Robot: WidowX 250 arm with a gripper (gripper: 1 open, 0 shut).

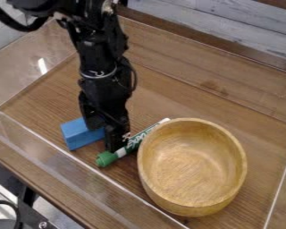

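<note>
My black gripper (107, 125) reaches down from the top of the camera view, its fingers low over the right part of a blue block (78, 135), partly hiding it. It is hard to see whether the block lies between them. A green and white tube (114, 154) lies slanted on the wooden table, just right of the block and close to the gripper.
A large tan oval bowl (189, 166) fills the lower right, beside the tube. The table (206, 80) is bare behind the bowl and to the upper left. Its raised edges show along the lower left and top right.
</note>
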